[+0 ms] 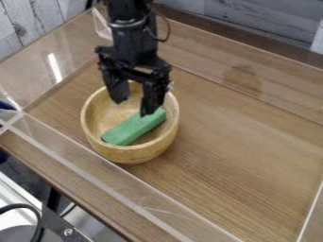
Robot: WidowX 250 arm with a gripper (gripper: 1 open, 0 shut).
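Observation:
A round wooden bowl (pixel 104 148) sits on the table in the middle left, with a green oblong object (pixel 132 129) lying inside it. The black gripper (pixel 138 96) is over the back of the bowl, above and behind the green object, its fingers apart and open with nothing visible held between them.
The wooden table (pixel 240 161) is clear to the right of the bowl. A dark cable (pixel 25 216) lies at the lower left, and a light, partly visible object stands at the top right behind the table.

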